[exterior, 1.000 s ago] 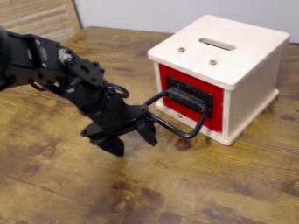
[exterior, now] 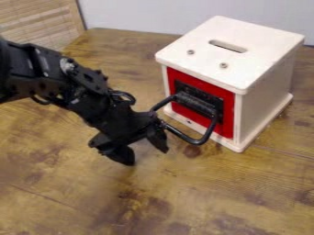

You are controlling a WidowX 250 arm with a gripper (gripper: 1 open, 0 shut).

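Note:
A white wooden box (exterior: 260, 87) with a slot on top and a red front panel (exterior: 182, 66) stands at the right, a black fixture (exterior: 203, 101) with a bent black bar on its front. My black gripper (exterior: 139, 145) hangs low over the wooden table at centre left, in front of and left of the box. Its two fingertips point down and appear apart, with nothing visible between them.
The wooden table (exterior: 208, 197) is bare across the foreground and to the left. A light slatted object (exterior: 50, 60) is at the back left behind the arm, and a pale wall runs along the back.
The arm has shifted very slightly; the box has not moved.

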